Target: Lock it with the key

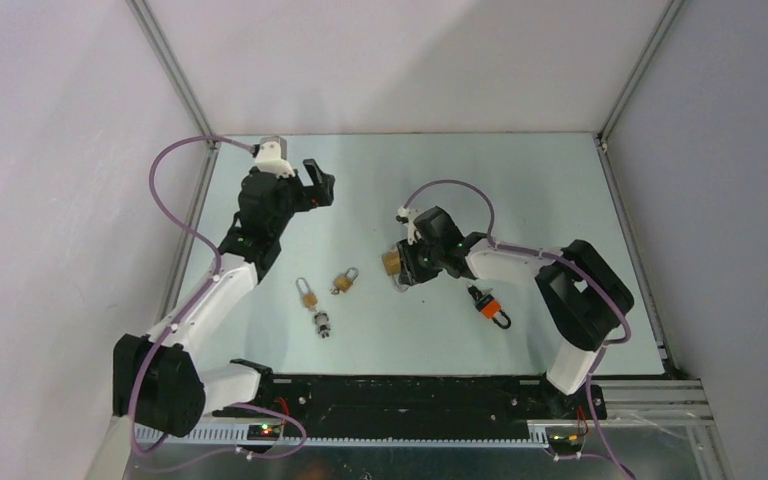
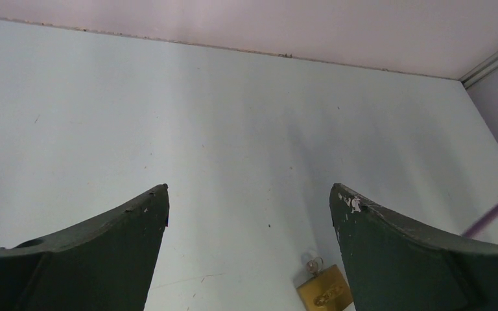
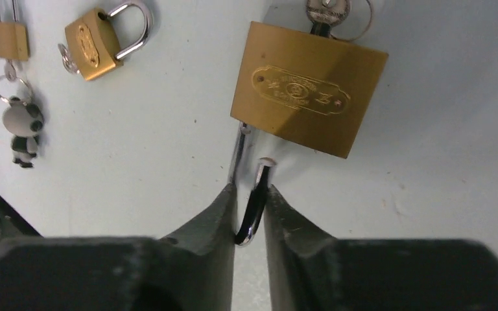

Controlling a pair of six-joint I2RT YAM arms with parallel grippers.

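Note:
A large brass padlock lies near the middle of the board, a key in its top and its shackle unseated, pointing toward my right gripper. That gripper is over the shackle, its fingers part open and close round the shackle's bend; whether they grip it is unclear. My left gripper hangs open at the back left, nothing between its fingers, with the big padlock visible beyond it at the bottom of the left wrist view.
Two small brass padlocks lie left of centre, one with a panda keyring. A black and orange padlock lies at front right. The back of the board is clear.

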